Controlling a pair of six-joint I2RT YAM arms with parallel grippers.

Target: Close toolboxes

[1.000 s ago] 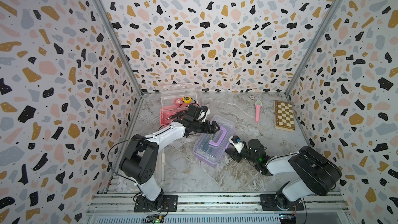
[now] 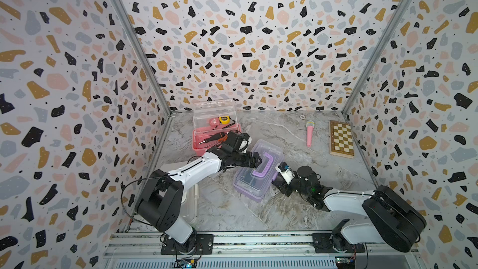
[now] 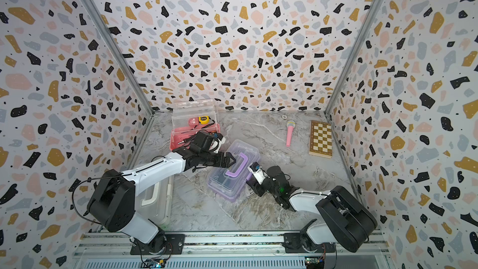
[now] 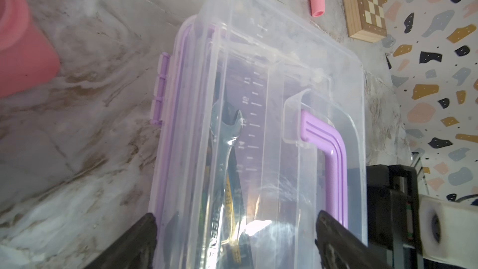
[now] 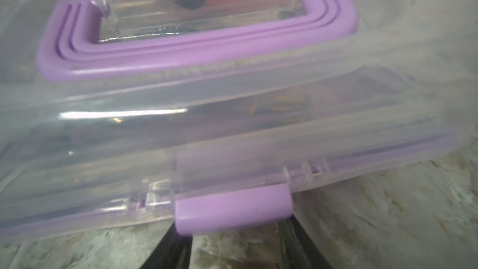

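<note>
A purple toolbox with a clear lid (image 2: 258, 169) stands mid-table, its lid down and a wrench (image 4: 226, 134) showing inside. In the right wrist view its purple latch (image 5: 234, 210) sticks out from the front edge. My right gripper is open at that latch, one fingertip near each end of it. Over the lid, left of the purple handle (image 4: 338, 169), my left gripper stands open; whether it touches the lid is unclear. A red toolbox (image 2: 201, 139) behind the left arm has its clear lid (image 2: 215, 109) raised, tools inside.
At the front left lies another clear case (image 3: 156, 196), partly behind the left arm. A pink microphone (image 2: 309, 134) and a chessboard (image 2: 342, 139) lie at the right rear. Bare marble surrounds the microphone.
My left gripper has shifted slightly left and toward the front over the lid. The right arm's elbow has swung outward and forward, while its gripper stays at the latch. The purple box has barely moved.
</note>
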